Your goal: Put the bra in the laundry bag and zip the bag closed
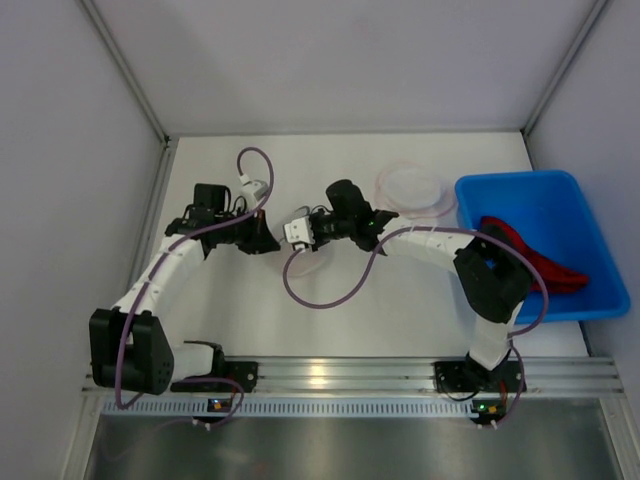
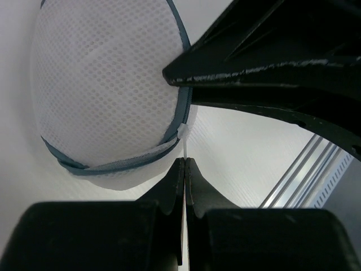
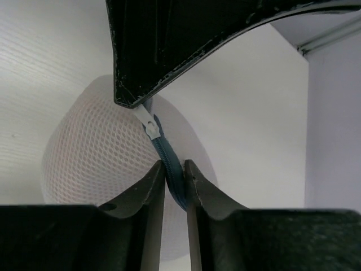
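Note:
A white mesh laundry bag (image 1: 305,262) with a grey-blue zipper band lies in the table's middle, between both grippers; whether anything is inside cannot be told. In the left wrist view, my left gripper is shut at the bag's near edge, where a small pale tab sits at its tips. In the right wrist view, my right gripper has its fingertips on the zipper band (image 3: 166,152), close together; whether they grip it cannot be told. A white zipper pull (image 3: 146,123) shows just beyond, beside the other gripper's dark finger.
A blue bin (image 1: 540,200) at the right holds red cloth (image 1: 540,265). Another pale round mesh piece (image 1: 410,190) lies at the back right of the table. The table (image 1: 240,320) is bare in front and at the back left.

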